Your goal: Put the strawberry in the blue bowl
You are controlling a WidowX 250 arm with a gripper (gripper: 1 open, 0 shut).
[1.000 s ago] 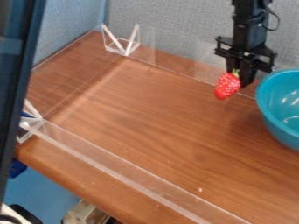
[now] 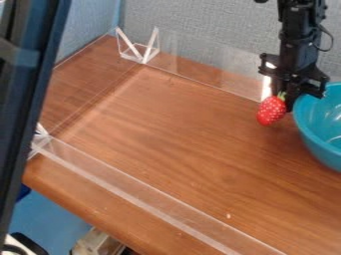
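The strawberry (image 2: 270, 110) is red with a green top and hangs just left of the blue bowl (image 2: 309, 132). Above it, my black gripper (image 2: 284, 96) comes down from the upper right, shut on the strawberry near its green end. The bowl sits at the right edge, partly cut off by the frame. From this angle I cannot tell how high the strawberry is above the table, or whether it touches the bowl's rim.
The brown wooden table (image 2: 173, 149) is bare to the left and front. A clear low barrier (image 2: 127, 191) runs along its front edge, with a white corner bracket (image 2: 138, 47) at the back left. A dark post (image 2: 30, 80) blocks the far left.
My gripper has moved down and to the right with the strawberry, ending up closer to the blue bowl. The bowl looks unmoved.
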